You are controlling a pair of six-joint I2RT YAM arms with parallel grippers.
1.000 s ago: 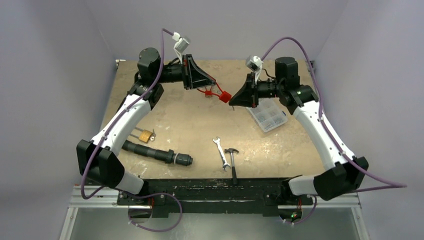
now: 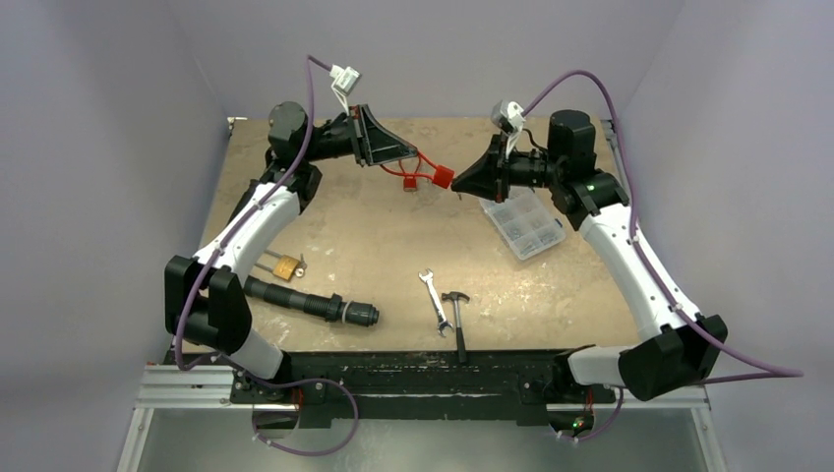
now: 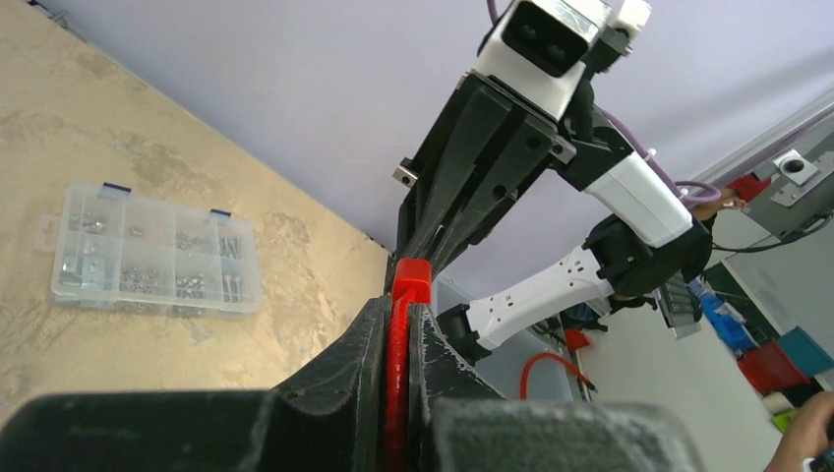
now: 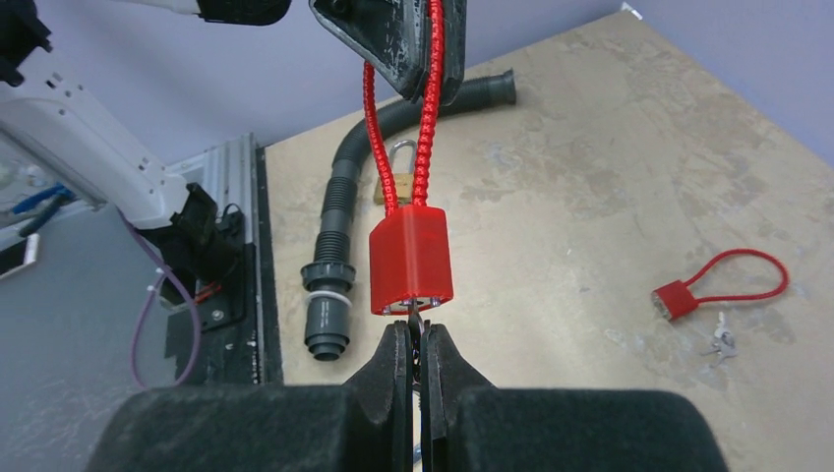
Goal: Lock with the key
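A red cable padlock [image 2: 442,177] hangs in mid-air from my left gripper [image 2: 412,152], which is shut on its red cable. In the right wrist view the lock body [image 4: 409,256] is upright, keyhole end down, with the key [image 4: 416,325] at that end, held in my shut right gripper. How far the key is inserted is hard to tell. In the left wrist view the cable [image 3: 396,374] runs between the left fingers.
A second red cable lock [image 4: 675,299] and loose keys [image 4: 723,341] lie on the table. Around are a parts box [image 2: 521,224], brass padlock [image 2: 286,265], black hose [image 2: 310,305], wrench [image 2: 433,300] and hammer [image 2: 456,315]. The middle table is clear.
Both grippers have shifted slightly with the lock and key between them; the left wrist has turned a little, and the right arm has moved slightly outward.
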